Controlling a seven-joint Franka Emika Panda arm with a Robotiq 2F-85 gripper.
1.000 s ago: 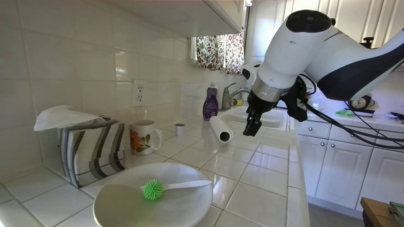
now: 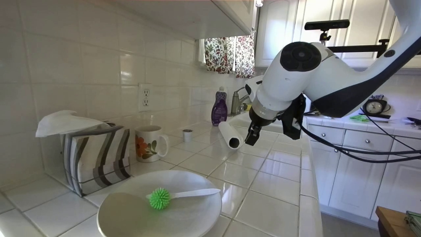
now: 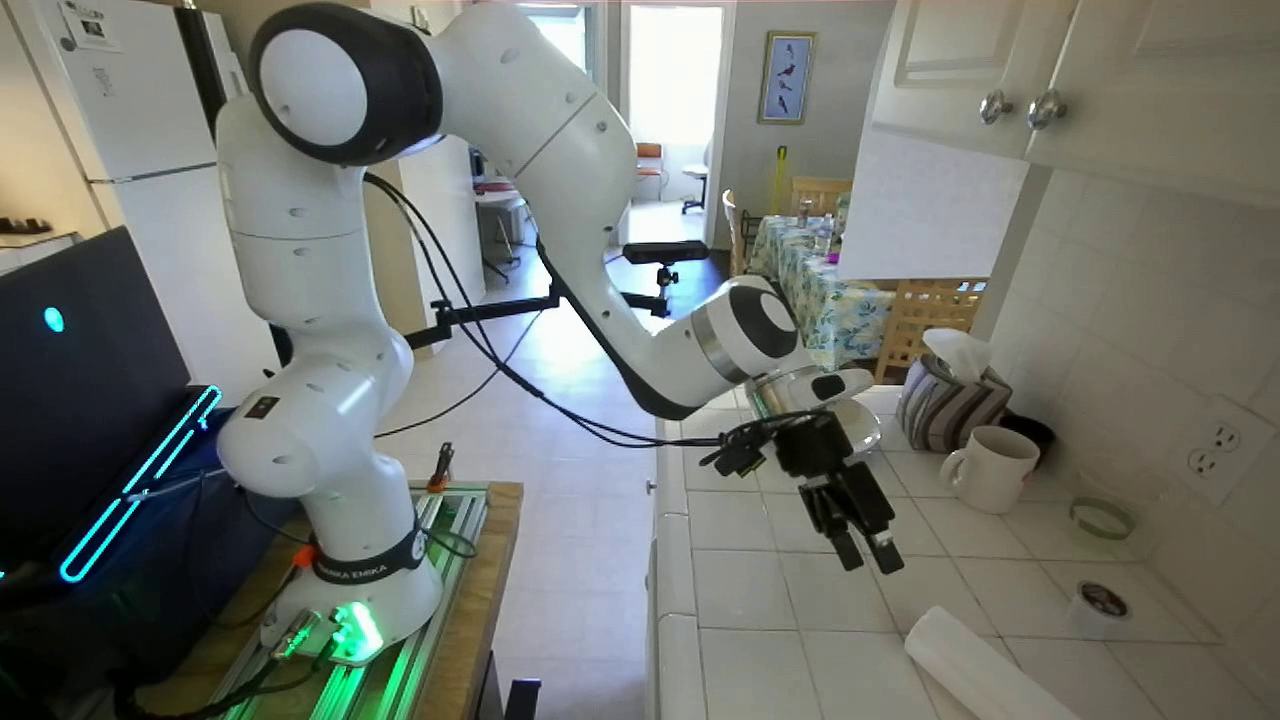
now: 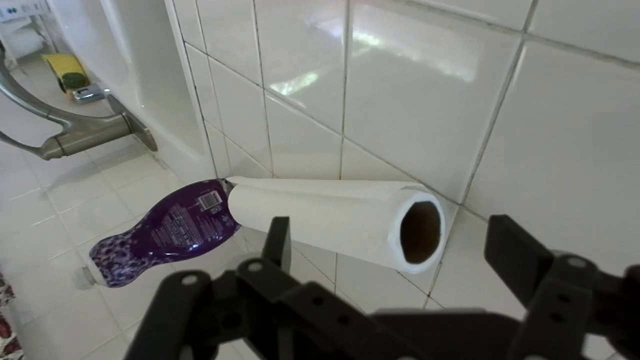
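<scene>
My gripper is open above the tiled counter, its two black fingers spread wide with nothing held. A white paper roll (image 4: 324,222) with a brown hollow core lies on the tiles below, showing in the gap between the fingers in the wrist view. In exterior view 1 the gripper (image 2: 251,138) hangs to the right of the roll (image 2: 230,135), apart from it. From the other side, the gripper (image 3: 872,564) is seen above the counter and short of the roll (image 3: 984,666), which is partly cut off by the frame's lower edge.
A purple soap bottle (image 2: 219,108) stands by the roll's far end, near the faucet (image 2: 235,103). A white plate (image 2: 130,213) holds a green-headed brush (image 2: 160,198). Along the wall are a mug (image 2: 148,144), a small white cup (image 2: 187,135) and a striped tissue box (image 2: 98,158).
The arm has come down and moved left in exterior view 1, bringing the gripper closer to the paper roll. The roll, plate and other counter items have stayed put.
</scene>
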